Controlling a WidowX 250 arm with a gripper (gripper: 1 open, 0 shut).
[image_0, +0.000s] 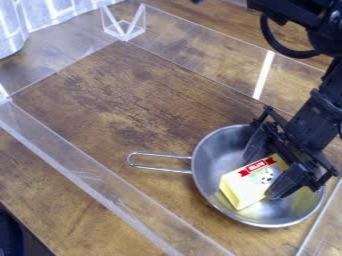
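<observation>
A steel pan with a wire handle rests on the wooden table at the lower right. In it lies a yellow and white carton with a red label, likely a butter box. My black gripper reaches down from the right into the pan, shut on the carton's right end. The fingertips are partly hidden and hard to make out.
Clear acrylic strips frame the work area, with a clear bracket at the top. The wooden table is bare left of the pan. A white cloth is at the top left.
</observation>
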